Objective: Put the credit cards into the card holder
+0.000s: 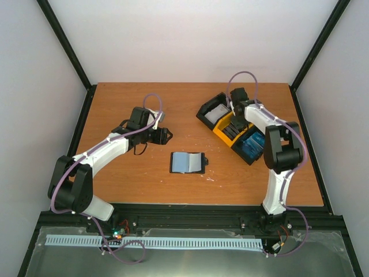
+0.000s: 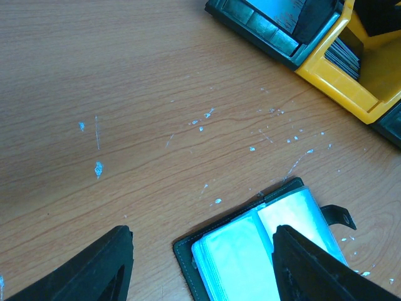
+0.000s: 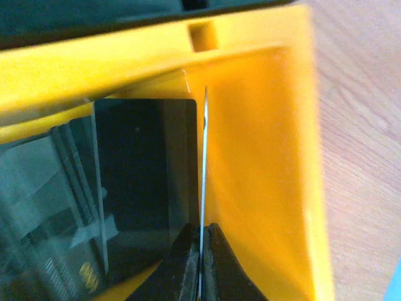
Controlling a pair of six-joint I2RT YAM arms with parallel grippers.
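Observation:
In the right wrist view my right gripper is shut on a thin card (image 3: 203, 163), seen edge-on and standing upright above the yellow bin (image 3: 263, 150). Left of it, more dark cards (image 3: 135, 182) lean in the same bin. The card holder (image 1: 187, 163) lies open on the table, its clear sleeves (image 2: 241, 260) spread and its strap at the right side. My left gripper is open and empty; in the left wrist view the holder lies beyond and partly behind its right finger (image 2: 313, 266).
On either side of the yellow bin are dark bins, one with whitish cards (image 1: 217, 113) and one with blue cards (image 1: 252, 145). Small pale flecks dot the wooden table (image 1: 132, 182). Its front left is bare.

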